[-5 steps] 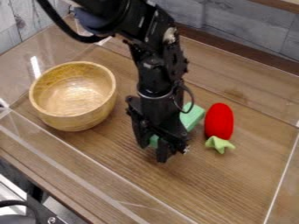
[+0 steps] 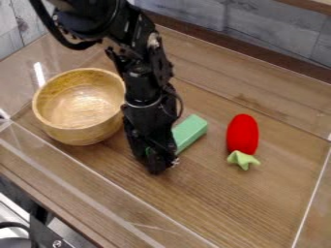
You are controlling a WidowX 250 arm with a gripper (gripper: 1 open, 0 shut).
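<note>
My gripper is low over the table at centre, fingers closed around a green block, whose upper right end shows beside the black fingers; the rest is hidden behind them. A red oval object lies to the right, with a small pale green star-like piece just below it.
A tan round bowl sits at the left, close beside the arm. The wooden table is clear at the front right and back right.
My gripper has moved left toward the bowl, along with the green block. The red object and the small piece stay in place.
</note>
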